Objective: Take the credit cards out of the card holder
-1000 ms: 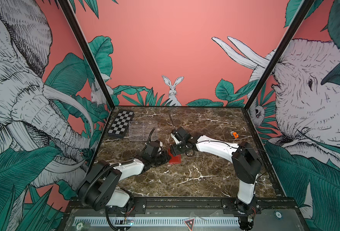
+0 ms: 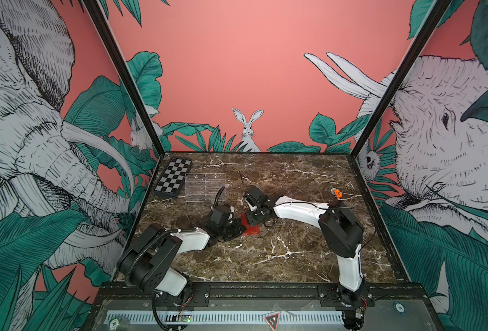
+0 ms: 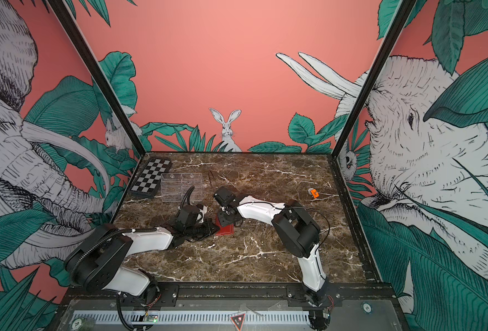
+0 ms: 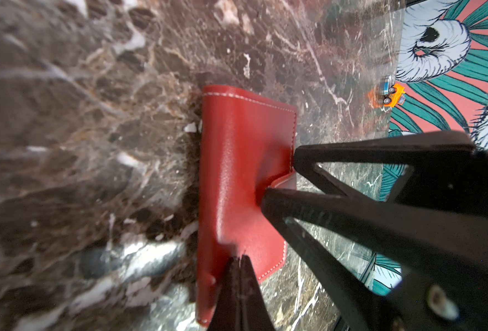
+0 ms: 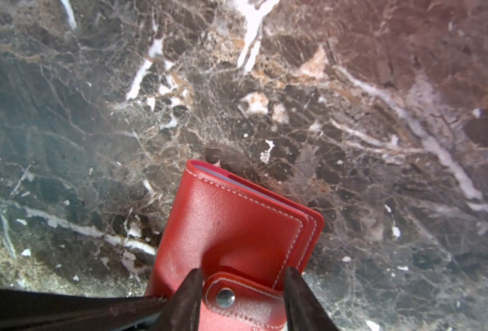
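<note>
The red leather card holder (image 4: 238, 127) lies folded on the marble table. In the right wrist view, its strap (image 5: 244, 300) with a metal snap (image 5: 225, 298) lies over the front cover, and a thin purplish edge (image 5: 211, 172) shows between the covers; whether that is a card is unclear. My left gripper is shut, its tips at the holder near the folded spine, with nothing visible between them. My right gripper is part open, one finger on each side of the strap and snap. From above, both grippers partly cover the holder (image 2: 250, 227).
A clear divided tray (image 2: 205, 187) and a black-and-white checkered board (image 2: 174, 175) stand at the back left. A small orange toy car (image 2: 336, 193) sits far right. Bare table surrounds the holder in front and to the right.
The right arm has shifted slightly left, its gripper staying over the holder. My left arm has moved slightly rightward, with its tips still at the holder, which lies in about the same place.
</note>
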